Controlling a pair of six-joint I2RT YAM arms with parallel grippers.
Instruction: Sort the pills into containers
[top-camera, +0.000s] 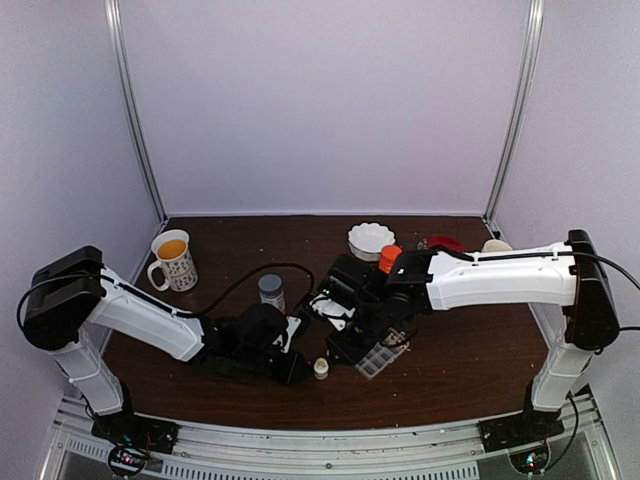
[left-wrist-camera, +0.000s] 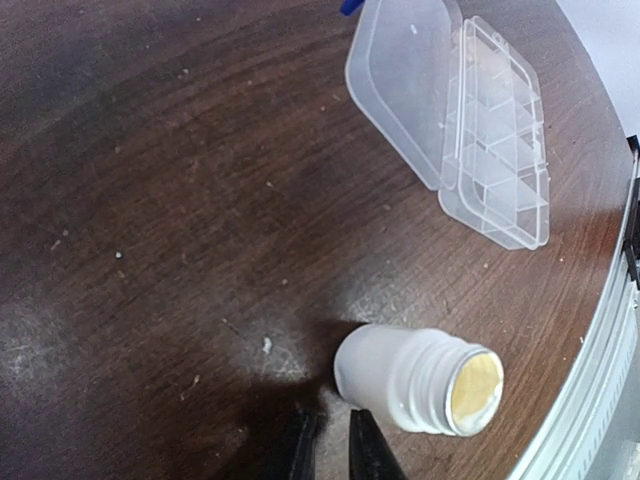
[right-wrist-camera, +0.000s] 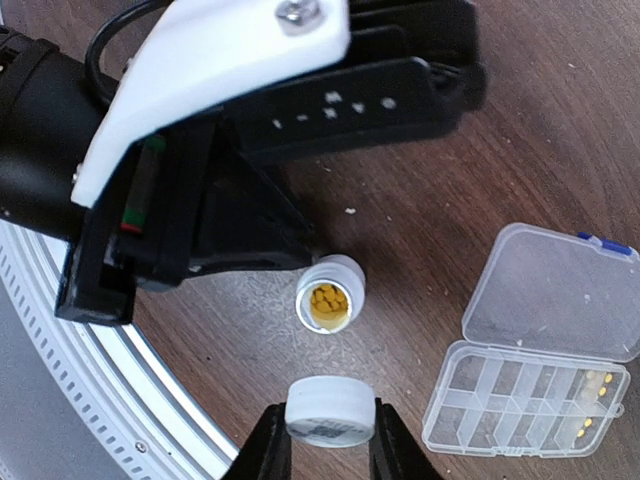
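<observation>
A small white pill bottle (right-wrist-camera: 348, 270) stands uncapped, with yellow pills (right-wrist-camera: 328, 302) inside its mouth. My left gripper is nearly closed, a narrow gap between its fingertips. These are against or very close to the bottle's side; nothing shows between them. In the right wrist view a white cap (right-wrist-camera: 330, 397) is pinched by my right gripper, above the table and a little apart from the bottle. Beside them lies the clear pill organizer (right-wrist-camera: 500, 408), its lid (right-wrist-camera: 550, 290) swung open. A few yellow pills (right-wrist-camera: 588, 402) sit in its end compartments.
Behind the arms stand a grey-lidded bottle (top-camera: 271, 288), a mug (top-camera: 175, 268), a white bowl (top-camera: 371, 238), an orange-capped bottle (top-camera: 389, 257) and a red dish (top-camera: 440, 243). Both arms crowd the centre; the front table strip (top-camera: 420, 400) is clear.
</observation>
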